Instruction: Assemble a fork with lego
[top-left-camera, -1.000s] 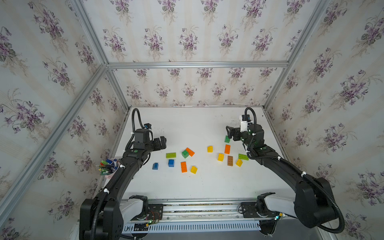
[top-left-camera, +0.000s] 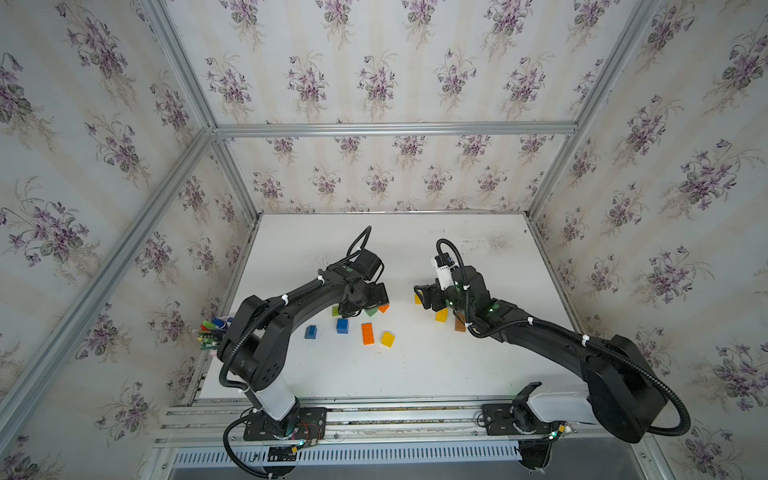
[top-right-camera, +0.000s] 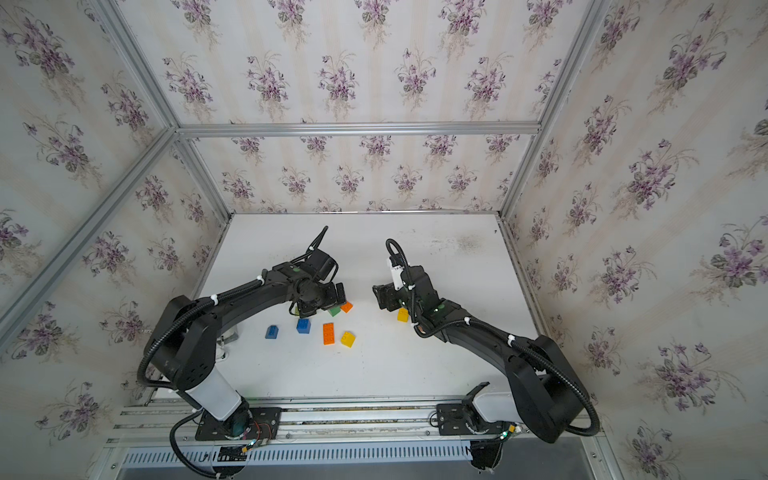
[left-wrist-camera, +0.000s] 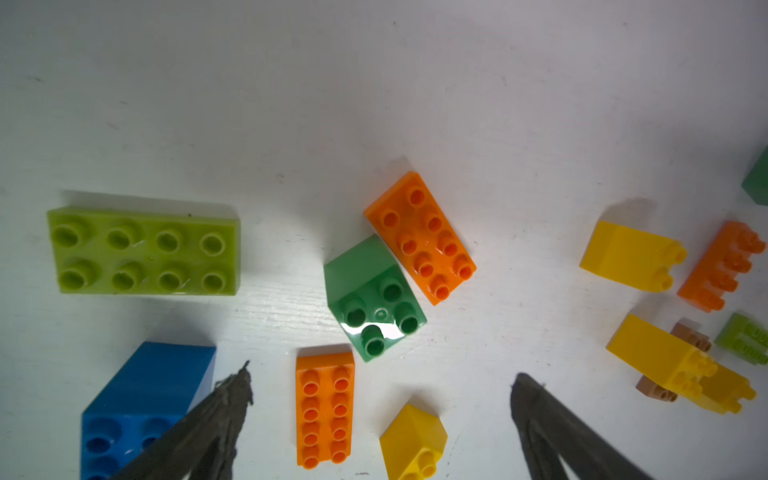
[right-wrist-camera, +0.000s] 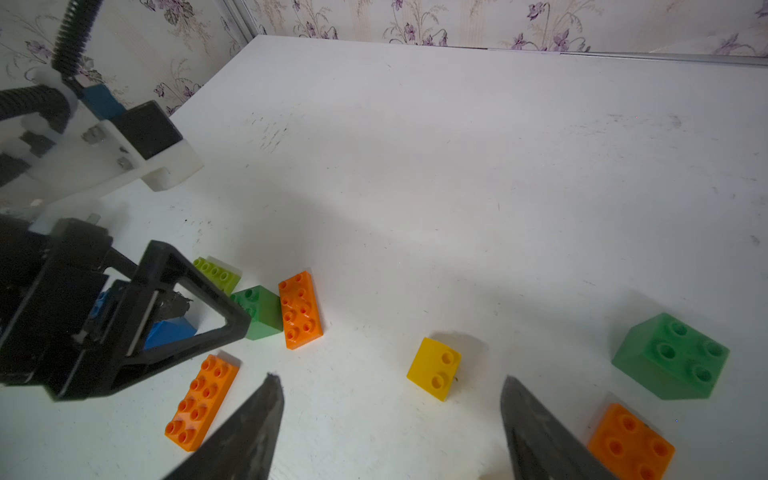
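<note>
Loose bricks lie on the white table. In the left wrist view a green block (left-wrist-camera: 376, 300) touches an orange brick (left-wrist-camera: 420, 238), with a long lime brick (left-wrist-camera: 144, 252) to their left. Below lie a blue block (left-wrist-camera: 144, 392), a second orange brick (left-wrist-camera: 325, 412) and a yellow brick (left-wrist-camera: 413, 444). My left gripper is open above these, its fingers apart and empty. My right gripper also has its fingers apart, with nothing held. Past its tips sits a small yellow brick (right-wrist-camera: 433, 368); a green block (right-wrist-camera: 670, 357) and an orange brick (right-wrist-camera: 632, 444) lie to the right.
The back of the table (right-wrist-camera: 480, 160) is bare. The two grippers face each other closely over the middle. A second blue brick (top-left-camera: 310, 331) lies at the left front, and a cup of pens (top-left-camera: 214, 329) stands on the table by the left edge.
Over the last second my left arm has swung right to the green and orange bricks. My right arm has moved left toward the middle. The bricks still in view have not moved.
</note>
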